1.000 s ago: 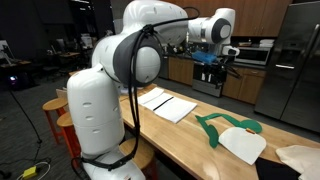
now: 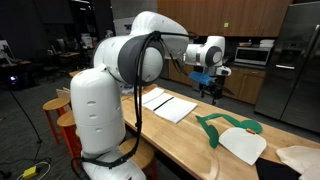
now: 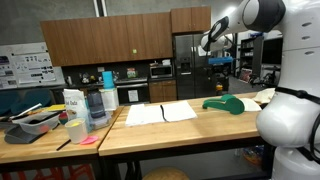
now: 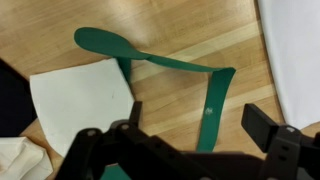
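In the wrist view my gripper is open, its fingers wide apart and empty. Between and beyond them lies a thin dark green piece (image 4: 213, 105), bent at a corner, with a rounded, spoon-like end at the upper left. It rests flat on the wooden table and appears limp, like cloth. Exterior view 1 puts the gripper (image 2: 206, 80) above the table, clear of the green piece (image 2: 209, 132). A white cloth-like sheet (image 4: 75, 100) lies beside the green one. Part of the green is hidden under that sheet and my gripper.
In front of the green piece lie a black sheet (image 2: 276, 170) and a cream one (image 2: 300, 157) at the table's right. White papers (image 2: 168, 106) occupy the table's left side. Bare wood (image 2: 175, 143) shows in front. Stools (image 2: 66, 118) stand at the left.
My gripper has come down toward the table over the last second and shifted slightly left in exterior view 1. The green piece and the sheets have stayed put.
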